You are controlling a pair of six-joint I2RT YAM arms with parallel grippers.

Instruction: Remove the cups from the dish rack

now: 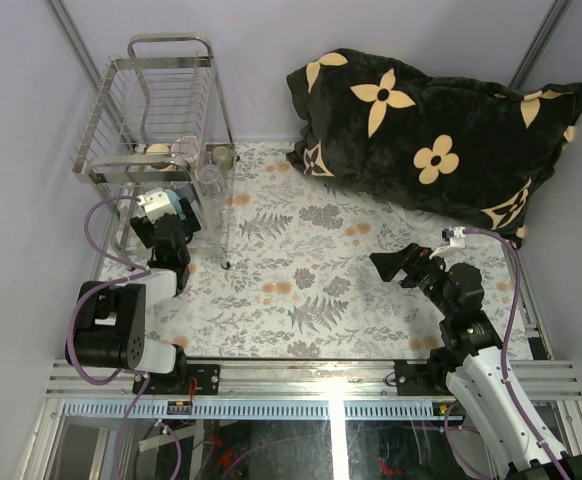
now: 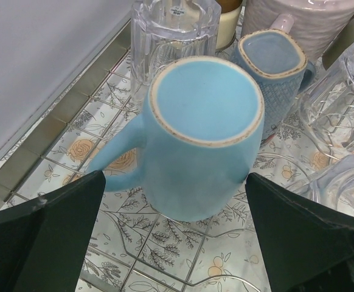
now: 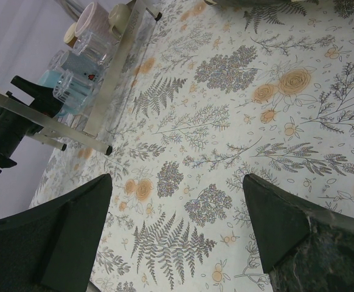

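My left gripper (image 1: 166,222) is at the lower shelf of the dish rack (image 1: 111,130), open around a light blue mug (image 2: 198,152) standing upside down, its fingers either side near the handle and body. Behind it are a smaller blue textured mug (image 2: 268,79), clear glasses (image 2: 174,55), a pink cup (image 2: 305,15), a cream cup (image 2: 225,21) and an olive mug (image 3: 122,18). My right gripper (image 1: 391,262) hangs open over the bare mat at the right, nothing between its fingers.
A large dark flowered cushion (image 1: 401,130) fills the back right. The middle of the patterned mat (image 1: 301,280) is clear. The rack's upper shelf is empty; walls enclose the sides.
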